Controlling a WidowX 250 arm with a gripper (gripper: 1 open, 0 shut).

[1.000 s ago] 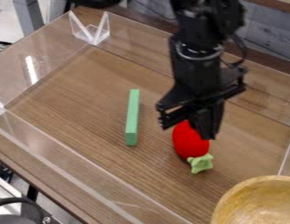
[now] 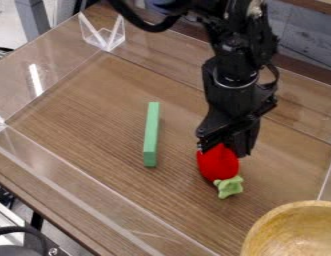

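Note:
My black gripper point(image 2: 237, 134) hangs over the centre right, its fingers around the top of a red rounded object point(image 2: 217, 164); whether they touch it or grip it I cannot tell. A light green piece point(image 2: 228, 186) shows at the red object's lower edge. To the left, a green bar point(image 2: 150, 134) lies on the wooden table point(image 2: 74, 160).
A tan bowl point(image 2: 295, 231) sits at the bottom right. A clear plastic item point(image 2: 104, 30) stands at the back left. The left half of the table is mostly bare.
The gripper has moved back and down, appearing smaller and lower over the red object. The red object and green bar look about where they were.

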